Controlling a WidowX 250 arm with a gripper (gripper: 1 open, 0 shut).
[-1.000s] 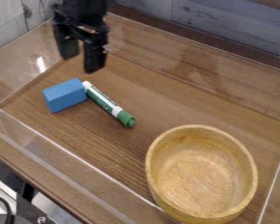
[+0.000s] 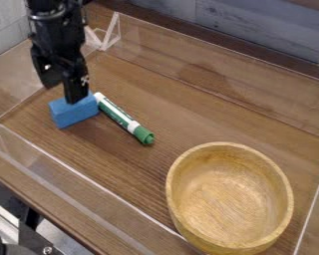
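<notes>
My black gripper (image 2: 60, 88) reaches down from the top left, open, its fingers just over a blue block (image 2: 75, 114) on the wooden table (image 2: 215, 70). A green and white cylindrical tube (image 2: 127, 121) lies diagonally just right of the block.
A large empty yellow bowl (image 2: 229, 194) occupies the lower right. The upper middle and right of the table are clear. A raised edge runs along the left and near sides.
My gripper has come down and to the left, to just over the blue block. The block, tube and bowl have not visibly moved.
</notes>
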